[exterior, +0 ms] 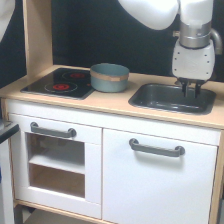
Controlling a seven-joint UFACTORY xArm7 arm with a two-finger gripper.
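My gripper (190, 91) hangs at the upper right, its dark fingertips pointing down over the sink (150, 96). The fingers look small and dark against the dark basin, so whether they are apart or together is unclear. No object is visible in the gripper. A grey-green pot (110, 79) with a brownish band near its rim sits on the counter beside the black stovetop (60, 84), to the left of the gripper and apart from it.
The arm partly hides the faucet (217, 42) behind the sink. Below the wooden counter are a white cabinet door (150, 185) with a dark handle (157, 149) and an oven-like door with a window (57, 165). The counter's front strip is clear.
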